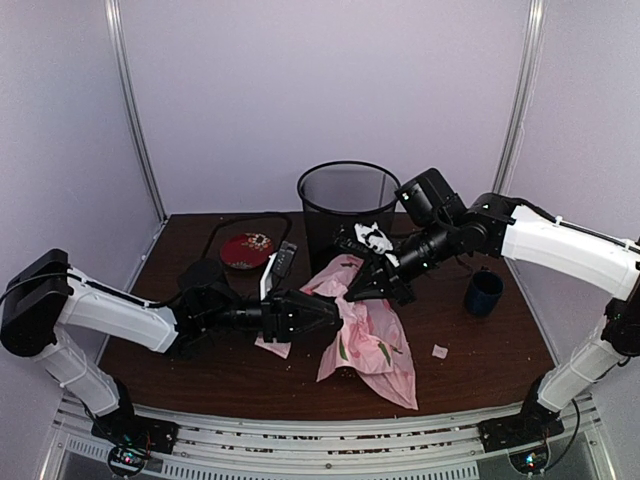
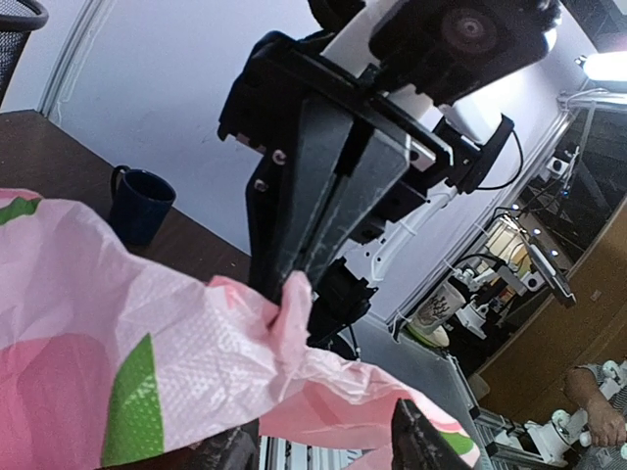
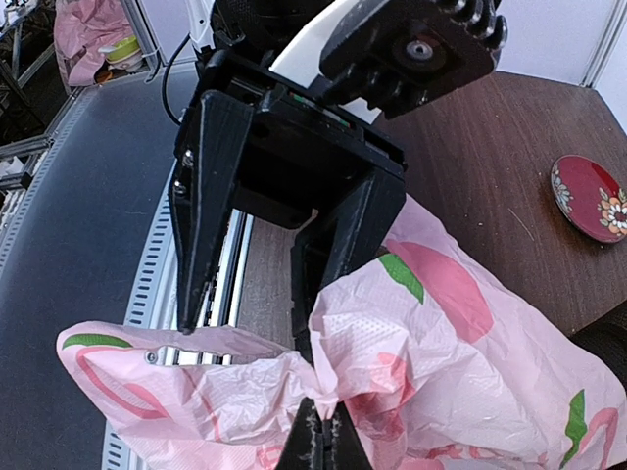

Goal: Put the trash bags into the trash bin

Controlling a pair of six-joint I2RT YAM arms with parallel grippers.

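A pink bag (image 1: 375, 350) with green and rosy patterns hangs over the table's middle. My right gripper is shut on a gathered fold of it, as the right wrist view shows. My left gripper stands open in the left wrist view, its fingers spread near the lower bag folds; its fingers also appear apart beside the bag (image 3: 431, 343) in the right wrist view. Behind the arms stands the black trash bin (image 1: 322, 236), upright and open at the top. Folds and arms hide part of the bag.
A red flowered plate (image 1: 246, 251) lies at the back left, near the bin. On the right stand a dark blue mug (image 1: 483, 292) and, closer to the front, a small pale scrap (image 1: 440, 352). The front right table is mostly clear.
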